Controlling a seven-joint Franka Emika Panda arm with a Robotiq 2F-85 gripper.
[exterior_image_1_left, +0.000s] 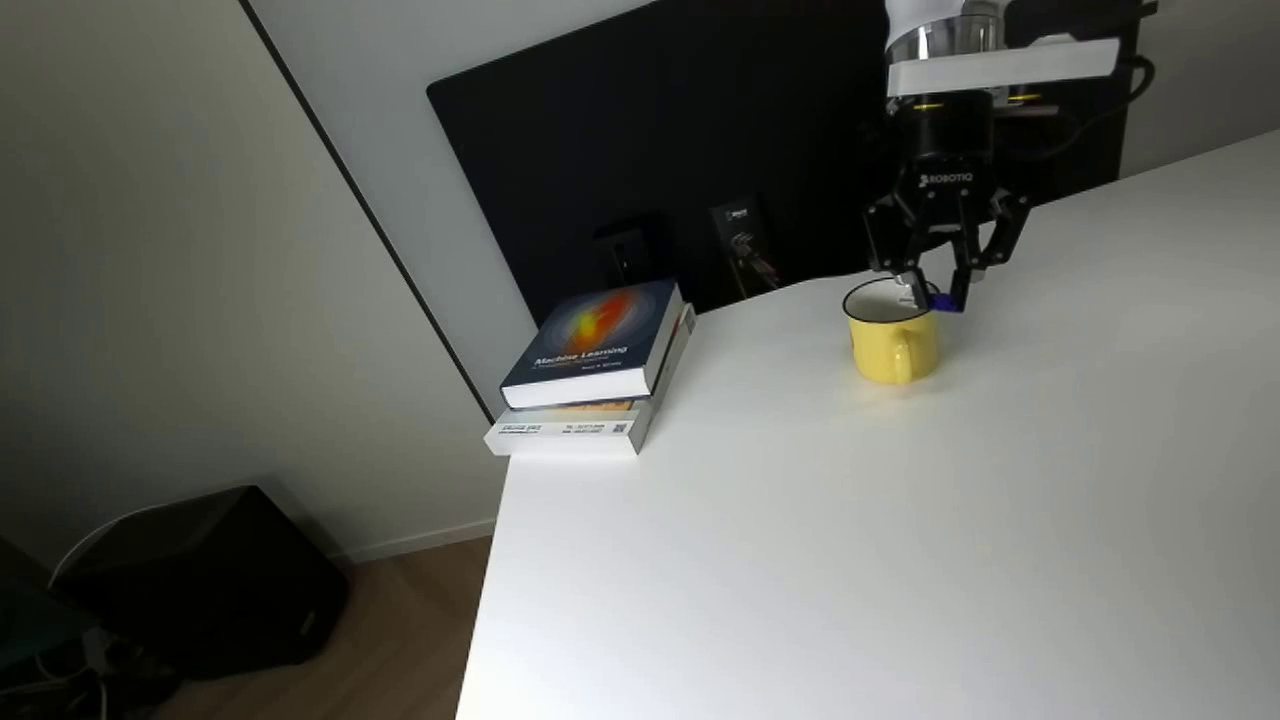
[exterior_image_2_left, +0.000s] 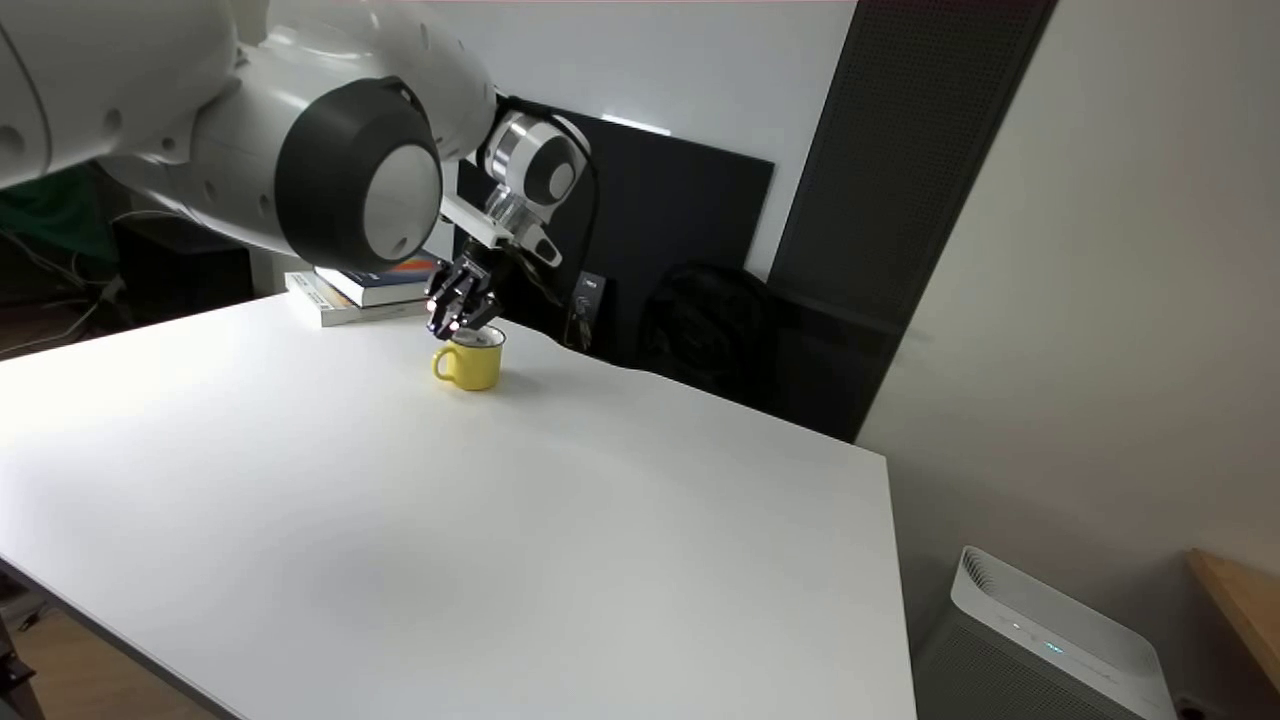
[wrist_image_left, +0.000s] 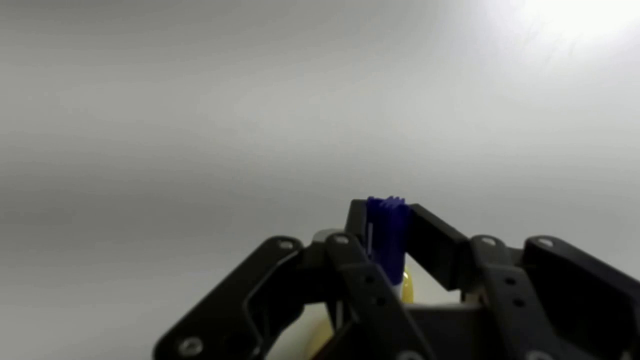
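A yellow mug (exterior_image_1_left: 891, 348) with a dark rim stands upright on the white table, its handle toward the front in exterior view 1. My gripper is shut on a small dark blue object (wrist_image_left: 388, 240), which has a bristly or ridged end and a pale part below. In exterior view 1 the blue object (exterior_image_1_left: 948, 304) shows at the fingertips, by the mug's right rim. Exterior view 2 has the gripper right above the mug (exterior_image_2_left: 475, 364). Whether the object touches the mug cannot be told. Most of the mug is hidden in the wrist view.
Two stacked books (exterior_image_1_left: 594, 348) lie at the table's left edge in exterior view 1. A black panel (exterior_image_1_left: 672, 144) rises behind the table, with a dark box (exterior_image_1_left: 746, 246) by it. The white table (exterior_image_1_left: 864, 564) is bare in front of the mug.
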